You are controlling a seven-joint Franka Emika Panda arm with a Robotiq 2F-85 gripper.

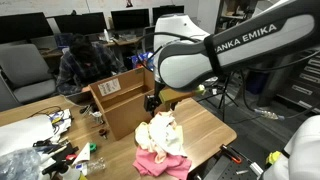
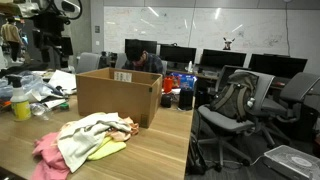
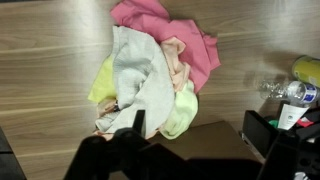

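Note:
A pile of cloths lies on the wooden table. On top spreads a white cloth (image 3: 143,80), with a pink cloth (image 3: 178,38) sticking out beside it and peach, yellow and pale green cloth (image 3: 183,112) showing at its edges. Above the table hangs my gripper; its dark fingers stand wide apart in the wrist view, with no cloth held between them. An open cardboard box (image 2: 118,96) stands right by the pile, and its brown edge shows between the fingers in the wrist view. What lies inside the box is hidden.
Clutter with a spray bottle (image 2: 20,102) and plastic bags (image 1: 20,163) covers one side of the table. A clear bottle (image 3: 286,88) and a green can (image 3: 307,70) lie at the wrist view's right. A person (image 1: 85,66) sits behind the box. Bare tabletop (image 2: 165,145) adjoins the pile.

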